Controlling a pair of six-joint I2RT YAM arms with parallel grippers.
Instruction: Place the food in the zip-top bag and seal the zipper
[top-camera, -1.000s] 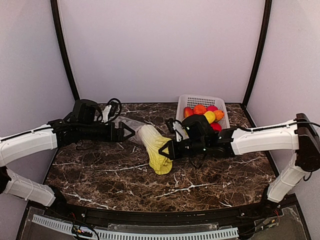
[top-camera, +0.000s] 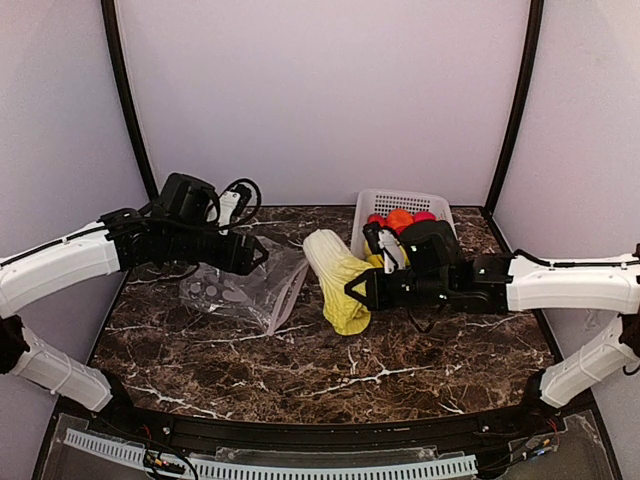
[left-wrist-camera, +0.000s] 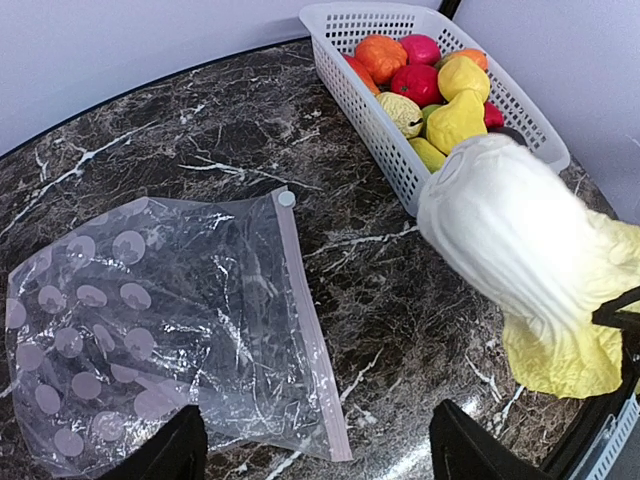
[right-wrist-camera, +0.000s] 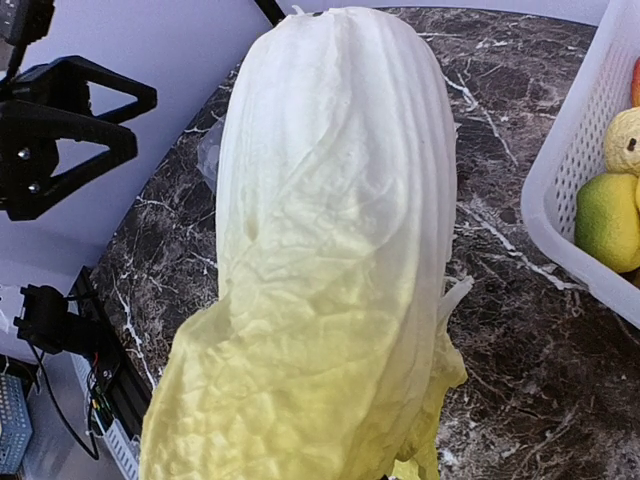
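Note:
The clear zip top bag (top-camera: 245, 290) lies flat on the left of the counter, zipper strip (left-wrist-camera: 311, 330) facing right and a pale slider at its far end. No food shows inside it. Over the bag hovers my left gripper (top-camera: 258, 258); in the left wrist view its fingers (left-wrist-camera: 178, 448) stand wide apart with nothing between them. A Chinese cabbage (top-camera: 340, 280), white at the stem and yellow at the leaves, hangs right of the zipper. My right gripper (top-camera: 355, 290) is shut on its leafy end. The white stem points toward the far left. In the right wrist view the cabbage hides the fingertips.
At the back right stands a white basket (left-wrist-camera: 365, 120) filled with several fruits and vegetables, close beside the cabbage and right arm. The front of the dark marble counter (top-camera: 300, 375) is clear.
My right gripper has carried the cabbage right and slightly back, away from the bag. The bag now shows spread out flat. My left gripper moved back and right.

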